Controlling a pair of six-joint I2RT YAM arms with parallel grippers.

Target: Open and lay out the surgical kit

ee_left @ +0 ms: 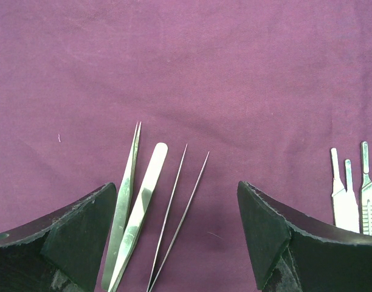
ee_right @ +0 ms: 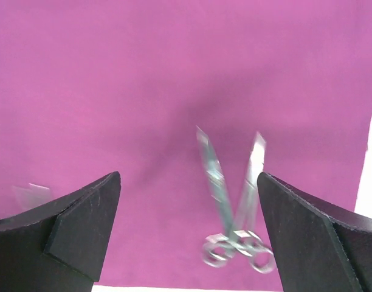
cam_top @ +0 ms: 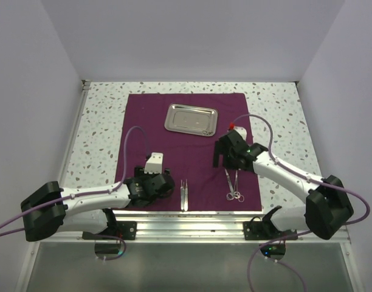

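My right gripper stands open over two scissor-like instruments [ee_right: 216, 188] lying side by side near the right edge of the purple cloth [cam_top: 192, 164]; they look blurred in the right wrist view. My left gripper is open above the cloth at lower left, over tweezers [ee_left: 143, 201] and thinner tweezers [ee_left: 181, 222]. Several flat metal handles [ee_left: 367, 194] lie to the right of these in the left wrist view. A steel tray [cam_top: 191, 115] sits at the back of the cloth, with something small at its front right corner.
Speckled table [cam_top: 101, 121] shows around the cloth, with a metal rail [cam_top: 186, 234] along the front. The middle of the cloth is clear.
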